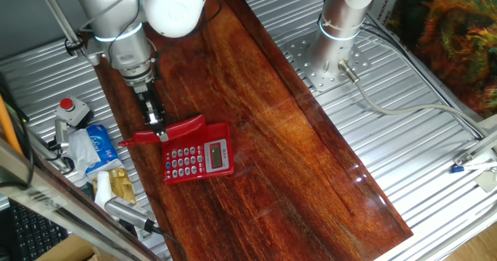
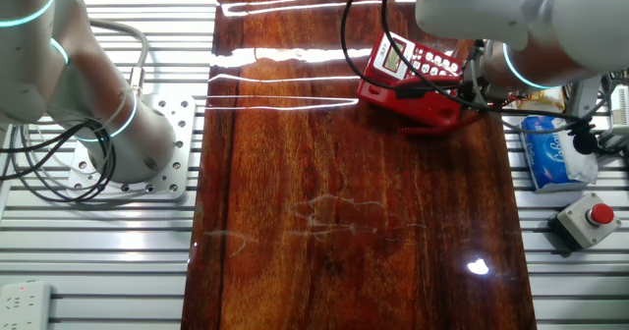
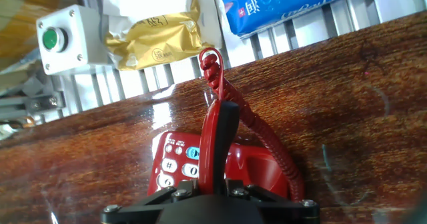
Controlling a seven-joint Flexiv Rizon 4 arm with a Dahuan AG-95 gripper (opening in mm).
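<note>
A red desk phone (image 1: pixel 198 154) with grey keys and a small display lies face up on the wooden table, near its left edge in exterior view 1. Its red handset (image 1: pixel 185 128) is at the side of the base, and my gripper (image 1: pixel 161 134) is shut on its middle. The wrist view shows the handset (image 3: pixel 209 147) edge-on between the gripper parts, with the coiled red cord (image 3: pixel 267 139) running beside it. How far the handset stands clear of its cradle is hard to tell. The arm and cables partly cover the phone (image 2: pixel 408 80) in exterior view 2.
Beyond the table's edge lie a blue tissue pack (image 1: pixel 101 147), a gold packet (image 1: pixel 122 185) and a box with a red button (image 1: pixel 71 112). My arm's base (image 1: pixel 330 59) stands across the table. Most of the wooden tabletop (image 1: pixel 287 175) is bare.
</note>
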